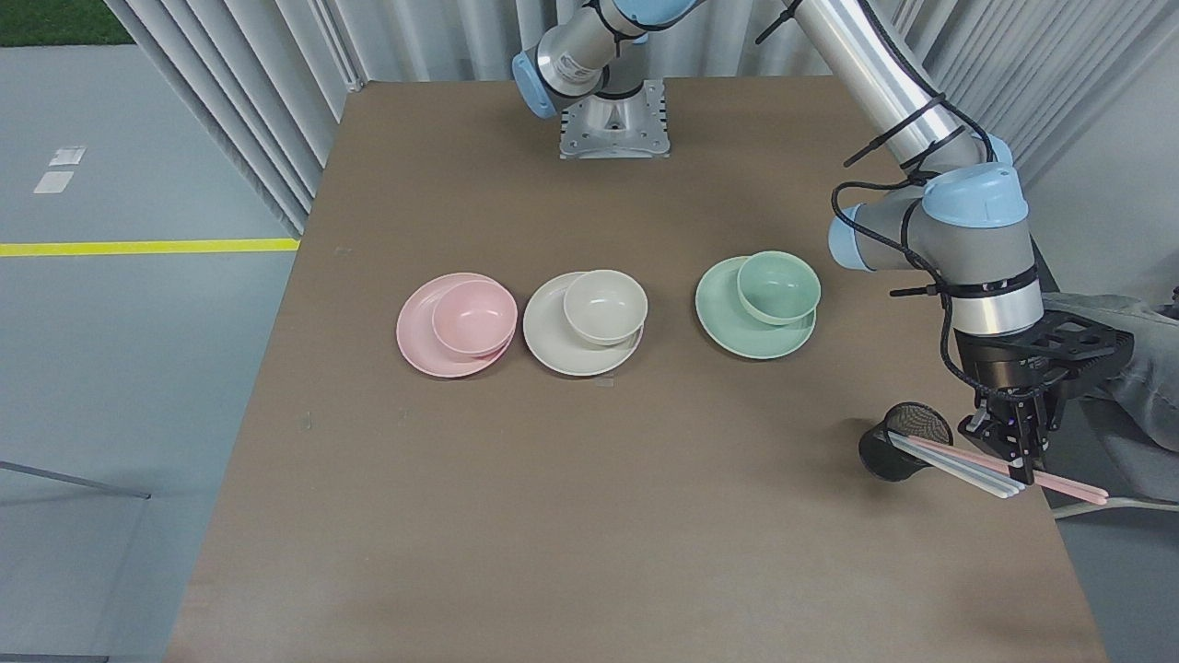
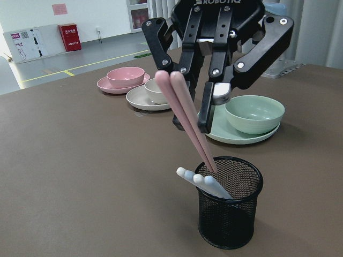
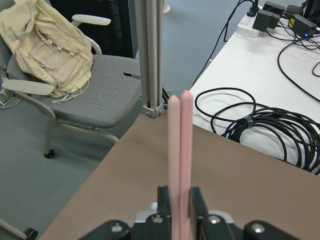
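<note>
My gripper (image 1: 1022, 464) is shut on a pair of pink chopsticks (image 2: 190, 120) (image 3: 185, 145), held at a slant over the black mesh cup (image 1: 884, 453) (image 2: 225, 225) near the table's right edge. In the left view the chopsticks' lower tips are at the cup's mouth. Pale blue-white chopsticks (image 1: 956, 468) (image 2: 206, 183) lean in the cup and stick out over its rim.
On the brown table (image 1: 608, 519) stand a pink bowl (image 1: 474, 315) on a pink plate, a white bowl (image 1: 604, 304) on a white plate and a green bowl (image 1: 778, 285) on a green plate. The wrist view shows a chair and a cable-strewn white table beyond the edge.
</note>
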